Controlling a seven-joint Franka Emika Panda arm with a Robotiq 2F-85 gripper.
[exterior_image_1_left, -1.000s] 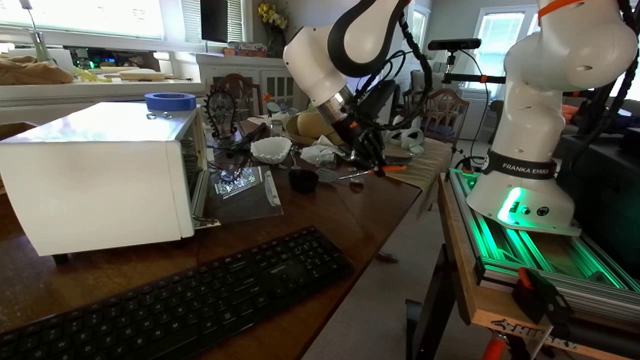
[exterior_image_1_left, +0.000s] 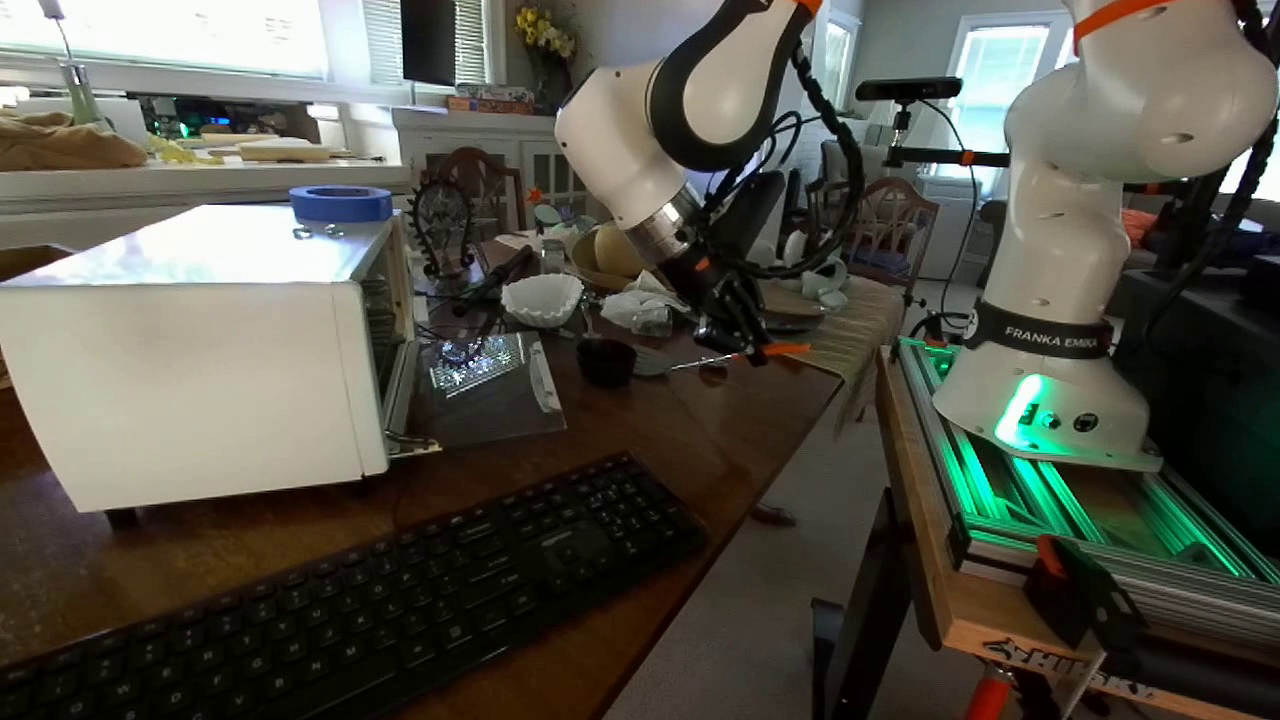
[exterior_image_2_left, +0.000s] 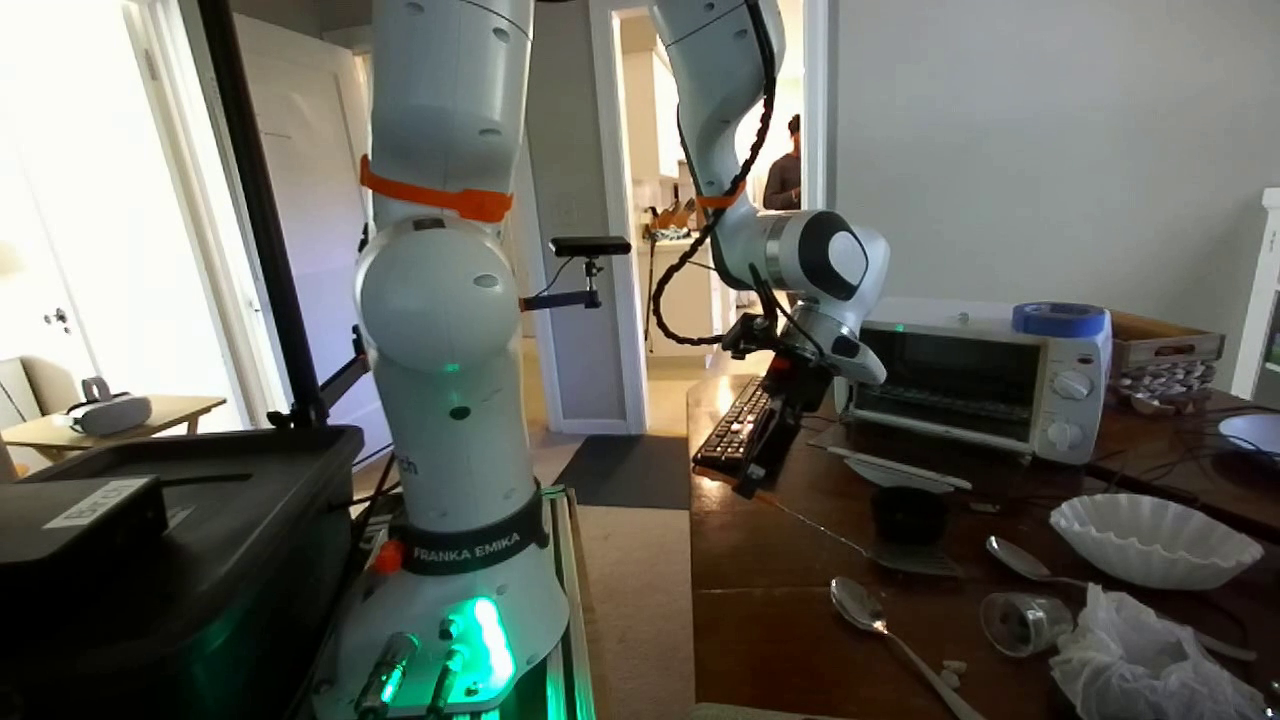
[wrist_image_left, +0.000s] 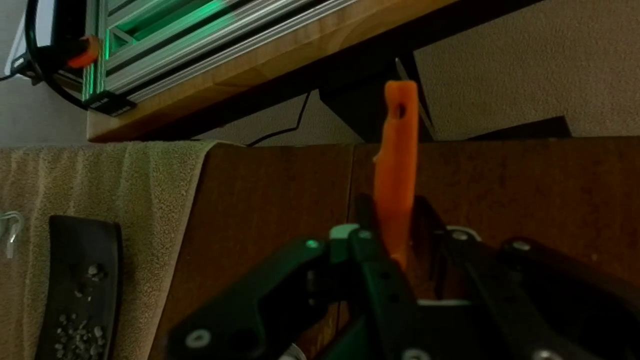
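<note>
My gripper (exterior_image_1_left: 756, 353) is shut on the orange handle (wrist_image_left: 399, 162) of a spatula, whose hole-ended tip juts out past the fingers in the wrist view. In exterior view 2, the spatula's thin metal shaft (exterior_image_2_left: 825, 526) slants down to the right from my gripper (exterior_image_2_left: 749, 482). Its flat slotted head (exterior_image_2_left: 917, 560) is low over the brown table, just in front of a small black bowl (exterior_image_2_left: 908, 514). Whether the head touches the table I cannot tell. The wrist view hides the shaft and head behind the gripper.
A white toaster oven (exterior_image_1_left: 204, 372) with its door down and a black keyboard (exterior_image_1_left: 480, 576) take up one side of the table. Spoons (exterior_image_2_left: 858, 604), a clear cup (exterior_image_2_left: 1026, 623) and a white fluted bowl (exterior_image_2_left: 1152, 540) lie on the other. Bare wood shows near the table's edge.
In exterior view 1, my gripper has shifted slightly left and down.
</note>
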